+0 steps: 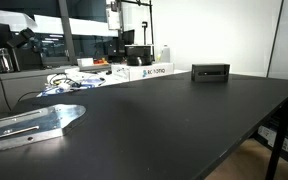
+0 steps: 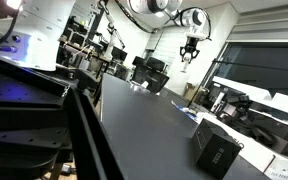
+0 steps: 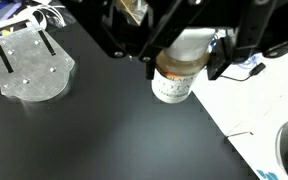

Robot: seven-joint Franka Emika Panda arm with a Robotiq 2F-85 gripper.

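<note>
A white bottle-like object with a printed label [image 3: 172,88] is held by my gripper, its black fingers pressed around its sides in the wrist view. Its lower end points down toward the dark table, clear of the surface. In exterior view 1 the same white object [image 1: 114,20] hangs high above the table's far side, partly cut by the top edge. Far back in exterior view 2, it shows as a small pale shape [image 2: 184,65] under the arm.
On the black table [image 1: 159,115] a black box [image 1: 210,73] stands at the far right. A metal plate [image 1: 29,130] lies at the near left. Cables and white equipment [image 1: 84,75] sit behind the far edge. The table's middle is bare.
</note>
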